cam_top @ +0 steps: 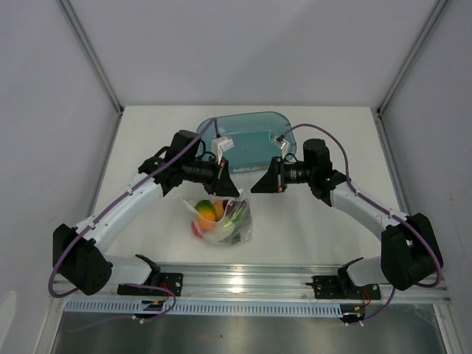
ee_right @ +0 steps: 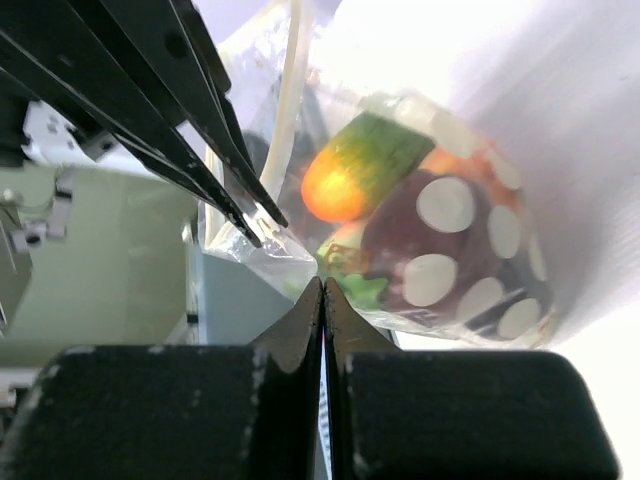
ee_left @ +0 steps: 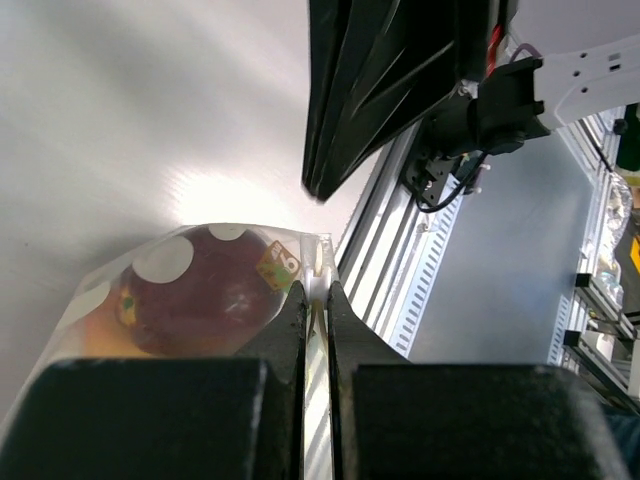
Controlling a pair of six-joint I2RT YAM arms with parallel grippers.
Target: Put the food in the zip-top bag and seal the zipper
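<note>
A clear zip bag [cam_top: 221, 228] holds mixed food: an orange-green mango [ee_right: 355, 170], a dark purple item [ee_left: 205, 285] and green pieces. My left gripper is shut on the bag's top edge at the zipper strip, as the left wrist view shows. My right gripper is shut with nothing visible between its fingers, a short way to the right of the bag's top corner and left gripper.
A teal bin [cam_top: 243, 133] sits at the back behind both arms. The white table [cam_top: 339, 140] is clear at the sides. A metal rail runs along the front edge.
</note>
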